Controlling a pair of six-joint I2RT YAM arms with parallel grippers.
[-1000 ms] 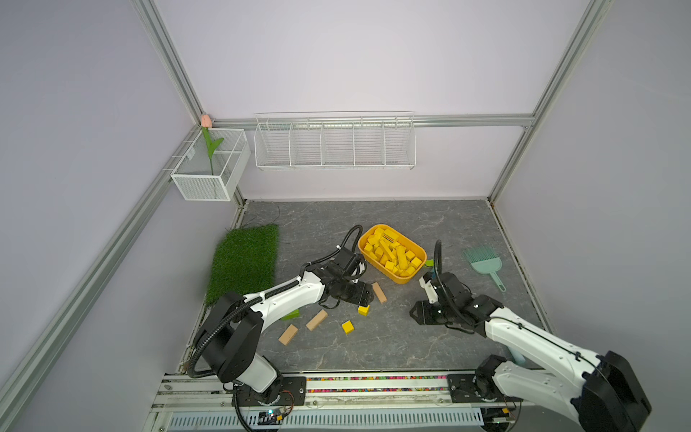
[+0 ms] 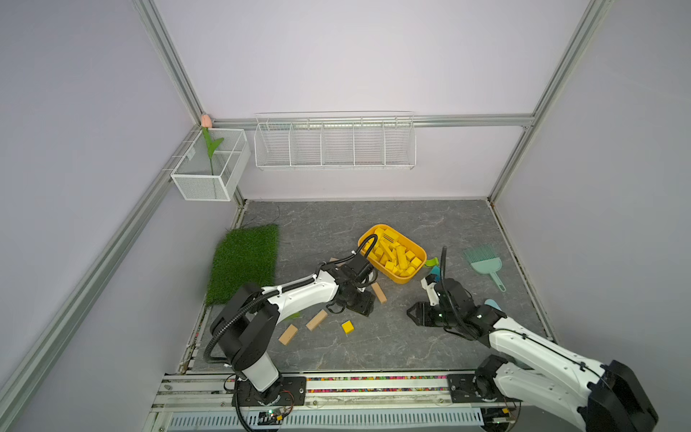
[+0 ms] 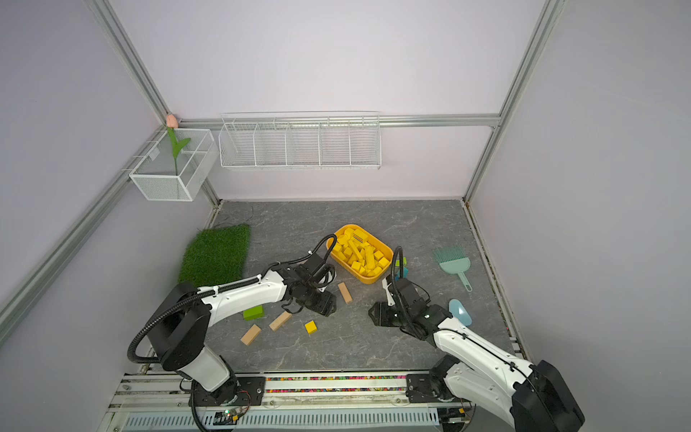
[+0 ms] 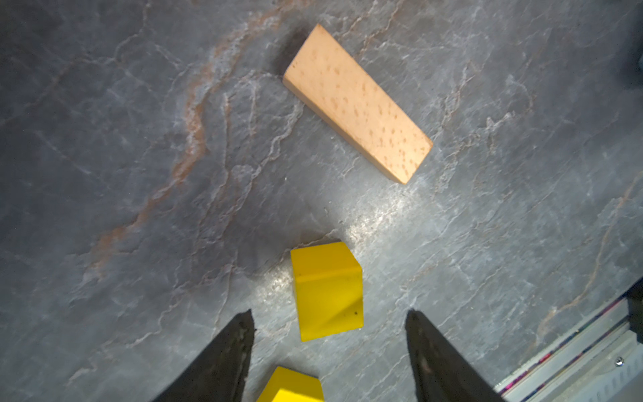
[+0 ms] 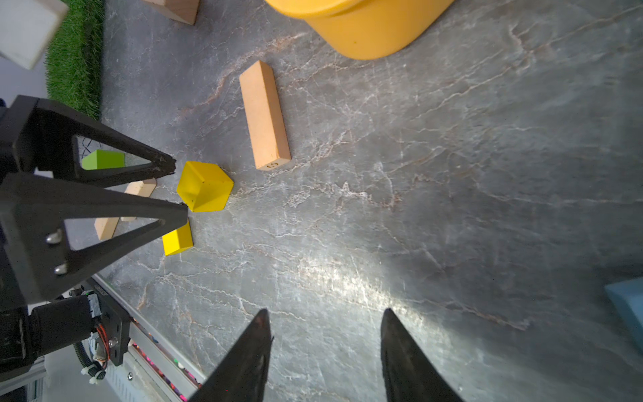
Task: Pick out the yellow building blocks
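Observation:
In the left wrist view a yellow block (image 4: 329, 298) stands on the grey table, between but apart from the spread fingers of my left gripper. A second yellow block (image 4: 292, 387) shows at that view's lower edge; from above, this block (image 2: 347, 327) lies nearer the front rail. The right wrist view shows the left fingertips beside the first block (image 5: 205, 187). My right gripper is open above bare table, holding nothing. The orange-yellow bin (image 2: 416, 272) behind holds many yellow blocks (image 2: 401, 257).
Wooden blocks (image 2: 316, 319) lie left of the yellow ones, and another (image 4: 358, 104) sits behind. A green block (image 3: 252, 312), grass mat (image 2: 244, 262), green dustpan (image 2: 485, 260) and blue scoop (image 3: 459, 311) lie around. Front middle table is clear.
My left gripper has moved slightly right and forward, hiding from the top left view the yellow block that showed beside it a second ago. The right arm has shifted only slightly.

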